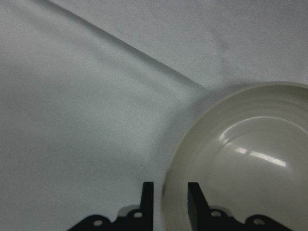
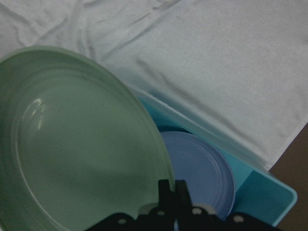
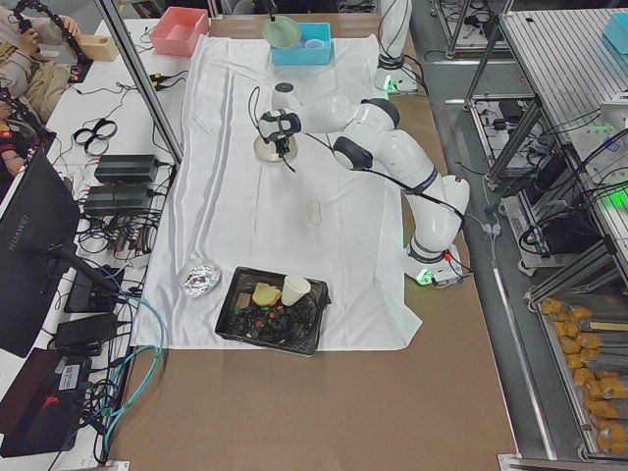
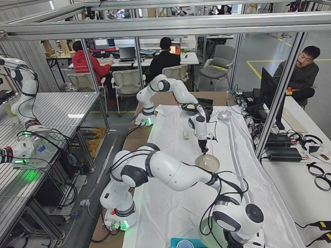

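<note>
A green plate (image 2: 82, 139) is raised at the turquoise bin (image 2: 276, 192), partly over it, with my right gripper shut on its rim. A blue plate (image 2: 197, 168) lies inside that bin. My left gripper is open just over a cream plate (image 1: 245, 178) on the white cloth, one finger either side of its rim.
A black tray (image 3: 245, 324) holding food scraps and a white cup (image 3: 294, 289) lies at the near end of the cloth, beside a crumpled foil bowl (image 3: 200, 277). A red bin (image 3: 180, 31) stands off the cloth. The cloth's middle is mostly clear.
</note>
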